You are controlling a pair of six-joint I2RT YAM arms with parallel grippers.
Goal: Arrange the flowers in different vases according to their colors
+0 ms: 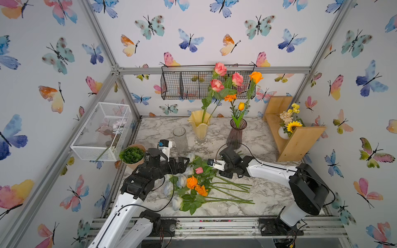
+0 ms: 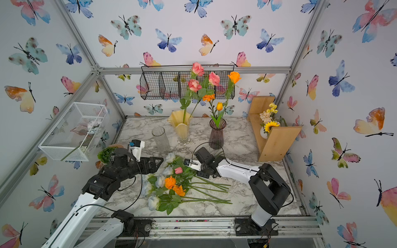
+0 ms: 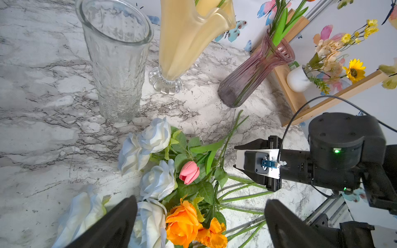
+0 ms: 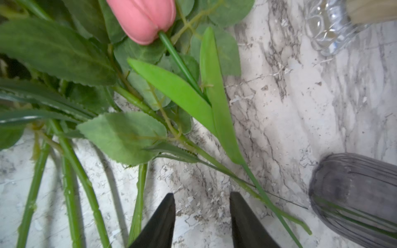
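Observation:
My open right gripper hangs over green stems beside the pink tulip [image 4: 140, 18], with nothing between its fingertips. My open left gripper is above the pile of white-blue roses [image 3: 159, 181], orange flowers [image 3: 182, 223] and greenery. An empty clear vase [image 3: 115, 78] stands at the left. The yellow vase [image 1: 199, 126] holds pink roses [image 1: 220, 69]; the purple vase [image 1: 236, 136] holds orange flowers [image 1: 256, 77] and a yellow tulip.
A wooden shelf [image 1: 301, 146] with a small flower pot stands at the right. A potted plant [image 1: 131, 155] and white mesh basket [image 1: 89, 140] are at the left. Bare marble lies around the pile.

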